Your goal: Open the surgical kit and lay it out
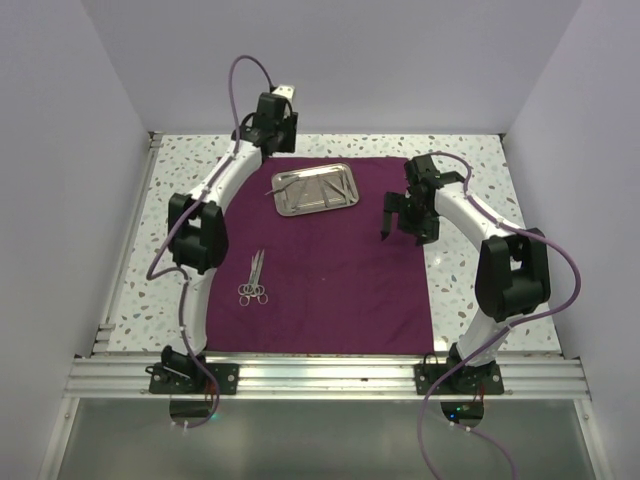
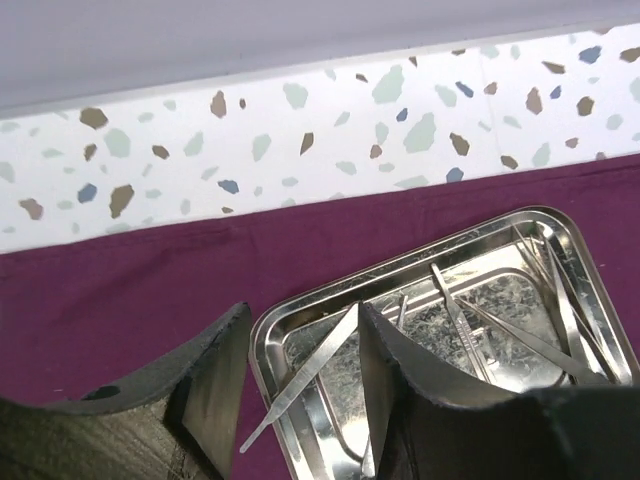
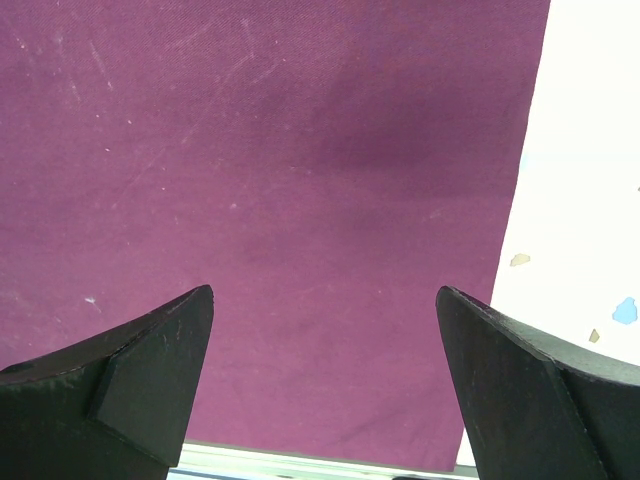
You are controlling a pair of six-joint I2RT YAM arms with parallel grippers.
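Note:
The metal tray lies on the far part of the purple cloth. Several slim steel instruments rest in it. One flat instrument slants over the tray's left rim, its thin end sticking out. My left gripper is raised by the tray's far left side, its fingers apart and empty; the right finger overlaps part of the tray in the left wrist view. Ring-handled instruments lie side by side on the cloth's left. Over the cloth's right edge, my right gripper stands wide open with only bare cloth in sight below.
Middle and near right of the cloth are bare. A speckled white tabletop borders the cloth at the back, left and right. Grey walls stand behind and at the sides, the back one close to my left gripper.

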